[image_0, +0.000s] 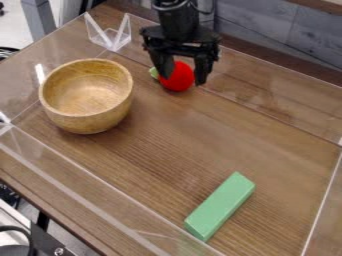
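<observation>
My black gripper (179, 53) hangs at the top centre of the table, open, its fingers either side of and just above a red round object (174, 80). A small green piece, perhaps a stem or leaf, shows at the red object's left, partly hidden by it.
A wooden bowl (86, 93) sits at the left. A green block (221, 206) lies at the lower right. A clear plastic object (111, 35) stands at the upper left. The centre and right of the table are otherwise bare.
</observation>
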